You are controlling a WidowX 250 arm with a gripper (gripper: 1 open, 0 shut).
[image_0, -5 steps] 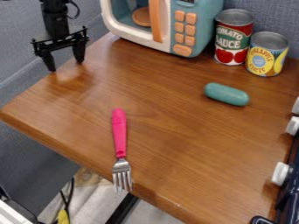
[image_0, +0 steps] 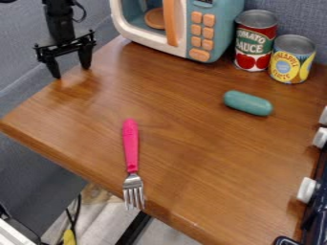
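The black gripper (image_0: 68,61) hangs at the upper left, above the far left part of the wooden table (image_0: 179,144), with its two fingers apart and nothing seen between them. A fork with a pink handle (image_0: 132,154) lies near the front left edge, tines toward the viewer. A teal oblong object (image_0: 248,101) lies on the right half of the table.
A toy microwave (image_0: 177,24) stands at the back, beside a tomato sauce can (image_0: 254,46) and a yellow can (image_0: 292,63). A dark appliance with white knobs (image_0: 313,211) lines the right edge. The middle of the table is clear.
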